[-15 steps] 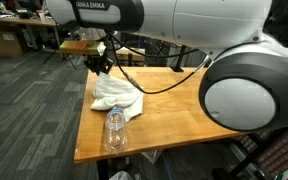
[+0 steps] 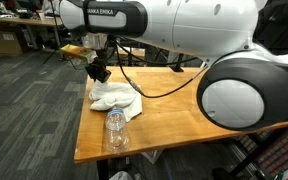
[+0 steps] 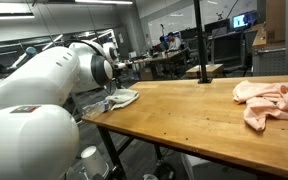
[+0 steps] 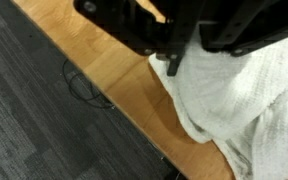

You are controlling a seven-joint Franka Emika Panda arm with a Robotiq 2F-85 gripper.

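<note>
A white towel [image 2: 116, 95] lies crumpled along the left side of the wooden table. My gripper [image 2: 98, 76] is down at the towel's far end. In the wrist view the gripper is shut on the white towel [image 4: 244, 100], whose cloth bunches up against the dark fingers [image 4: 174, 62]. Exterior view 2 has the towel [image 3: 122, 98] at the table's far left, partly behind the arm.
A clear plastic bottle [image 2: 116, 130] stands at the near left corner, close to the towel. A pink cloth [image 3: 264, 103] lies at the table's other end. The middle of the tabletop is bare. A cable [image 4: 84, 88] shows beyond the table edge.
Over the last second my gripper has come down and a little to the left, and the towel's raised part has sunk with it. The bottle stays put.
</note>
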